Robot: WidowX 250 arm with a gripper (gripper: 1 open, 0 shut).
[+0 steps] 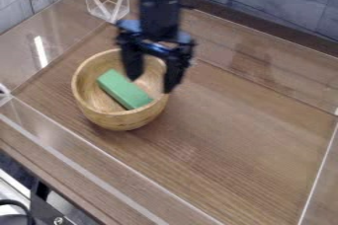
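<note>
My gripper [148, 55] hangs over the back of a round wooden bowl [106, 112], blurred by motion, its open fingers reaching down toward the bowl. Inside the bowl lies a green block [126, 92], tilted lengthwise from back left to front right. Nothing shows held between the fingers, though their tips are hard to make out.
The wooden table [244, 160] is clear on the right and in front of the bowl. A small translucent object [109, 2] sits at the back left. A dark item [14, 214] is at the lower left corner.
</note>
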